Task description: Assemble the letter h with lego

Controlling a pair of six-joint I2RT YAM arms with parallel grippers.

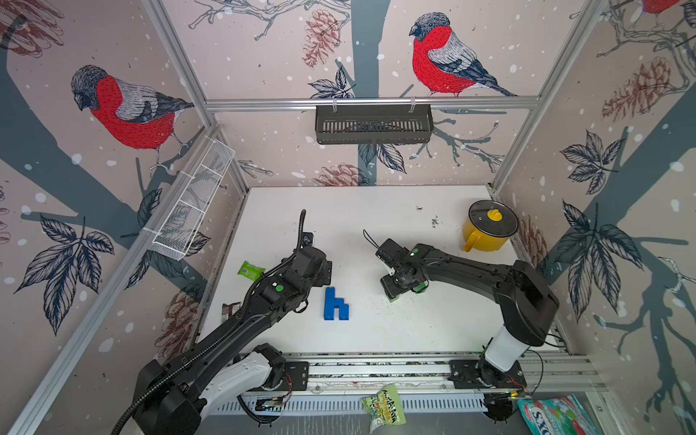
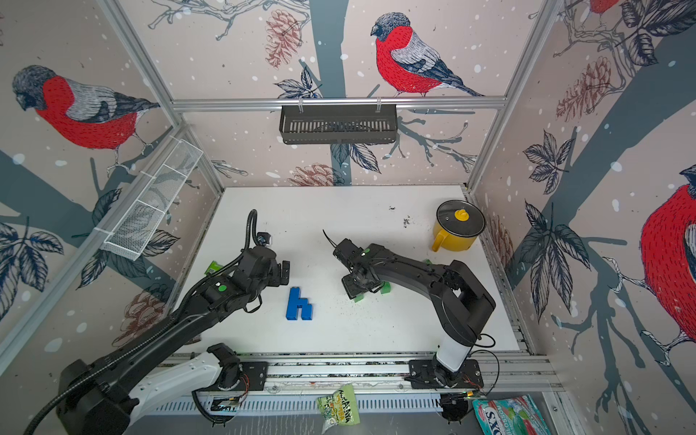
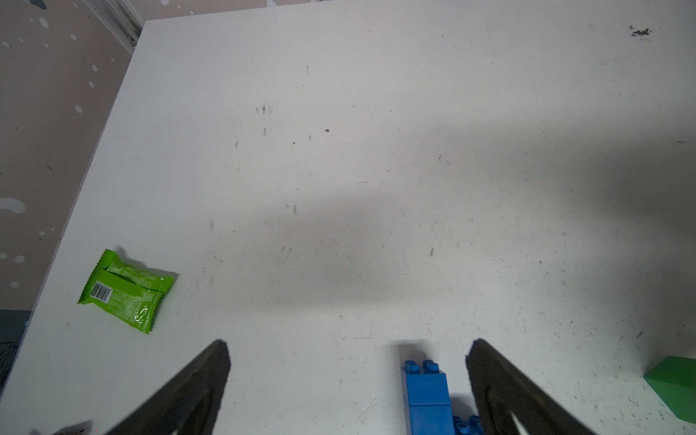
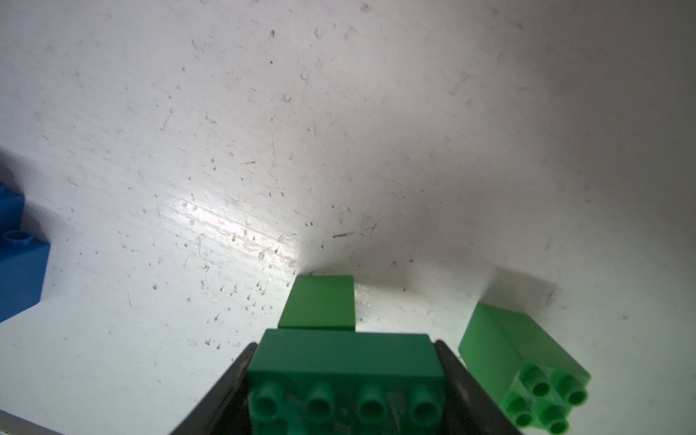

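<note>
A blue brick shape like a small h (image 1: 333,306) lies on the white table (image 1: 362,210). My right gripper is shut on a green brick (image 4: 346,348), held low over the table. Just beyond it, partly hidden, is a second green brick (image 4: 319,301); another, with studs facing me (image 4: 504,340), lies to its right. My left gripper stands open above the left part of the table, left of and behind the blue shape, nothing between its fingers.
A green packet (image 3: 127,290) lies at the table's left edge. A yellow lidded pot (image 1: 485,235) stands at the back right. The back middle of the table is clear. A dark basket (image 1: 373,130) hangs on the back wall.
</note>
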